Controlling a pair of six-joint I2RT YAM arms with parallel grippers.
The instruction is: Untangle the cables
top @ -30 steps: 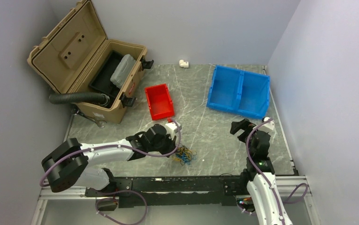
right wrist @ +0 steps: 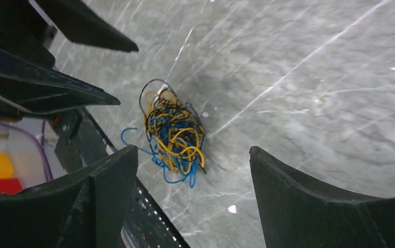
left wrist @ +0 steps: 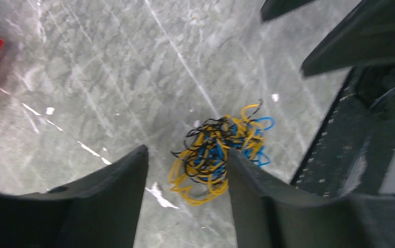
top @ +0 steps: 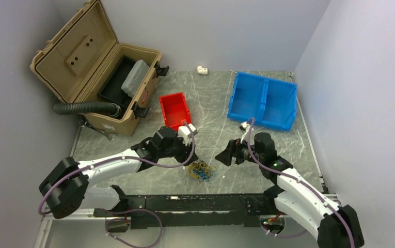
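Note:
A tangled clump of yellow, blue and black cables [top: 201,170] lies on the grey table, between the two arms and close to the front edge. In the left wrist view the clump [left wrist: 216,150] shows beyond my left gripper, whose fingers stand apart with nothing held. The right wrist view shows the cables [right wrist: 173,132] past my right gripper, also open and empty. From above, my left gripper [top: 193,158] is just over the clump's back left side; my right gripper [top: 228,158] is to its right.
Behind the left arm sits an empty red bin [top: 175,110]. A blue divided bin [top: 263,100] is at the back right, and an open tan case [top: 115,85] at the back left. The table's middle is clear.
My right arm has swung left across the table toward the cables. The left gripper has shifted slightly left and back. The clump lies about where it was.

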